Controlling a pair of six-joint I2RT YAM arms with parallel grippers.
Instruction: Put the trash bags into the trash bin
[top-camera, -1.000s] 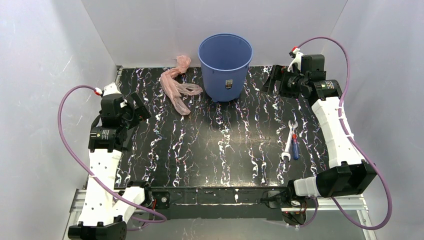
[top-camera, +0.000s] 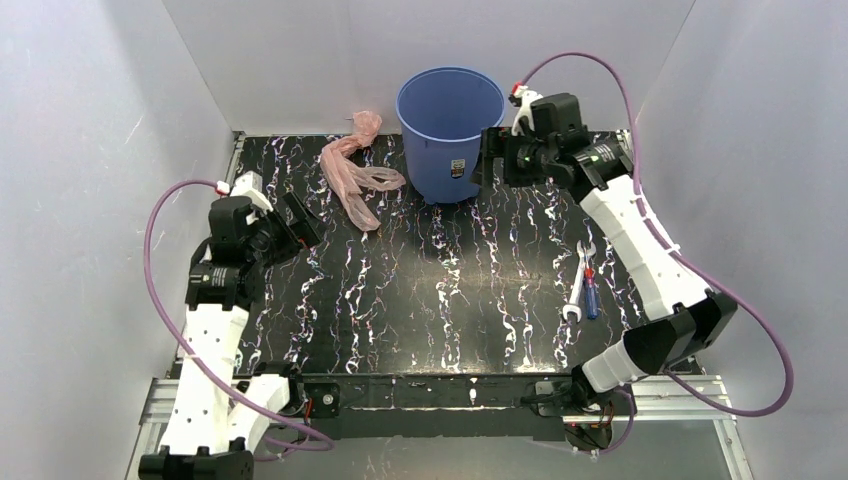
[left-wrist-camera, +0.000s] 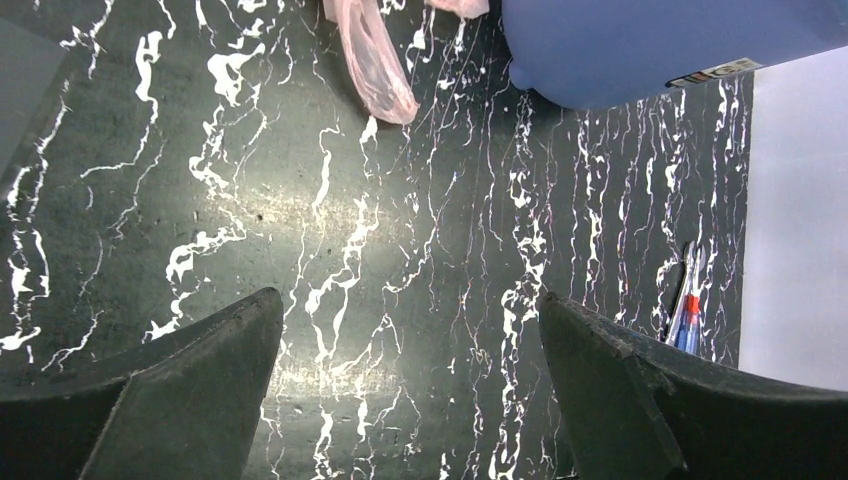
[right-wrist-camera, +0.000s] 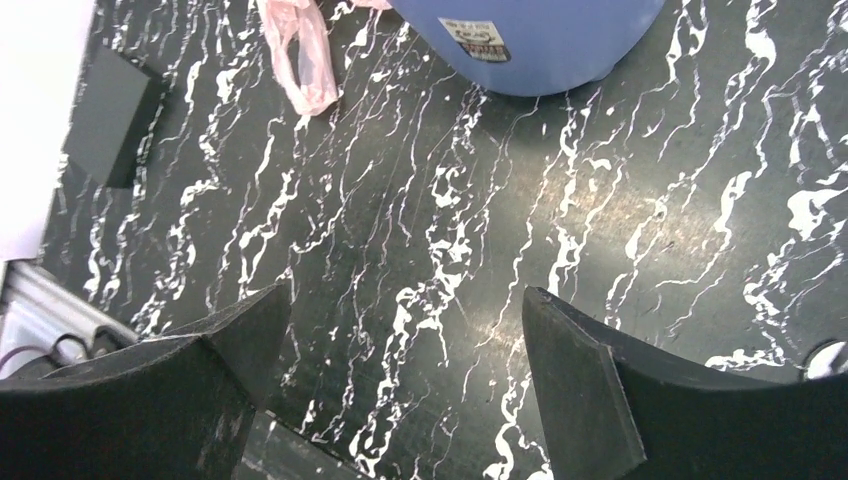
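Note:
A pink, crumpled plastic bag (top-camera: 350, 180) lies on the dark marbled table, left of the blue bin (top-camera: 445, 150); it shows at the top of the left wrist view (left-wrist-camera: 375, 70) and right wrist view (right-wrist-camera: 310, 70). My left gripper (top-camera: 300, 220) hangs open left of the bag, empty. My right gripper (top-camera: 490, 155) is open and empty at the bin's right front, partly covering it in the top view. Both wrist views show wide-apart fingers with bare table between.
A wrench (top-camera: 574, 290) and a blue-handled screwdriver (top-camera: 590, 295) lie at the table's right. The middle and front are clear. Grey walls bound the back and sides.
My right gripper has moved left toward the bin's front. My left gripper has moved somewhat to the right. The bag and bin are unchanged.

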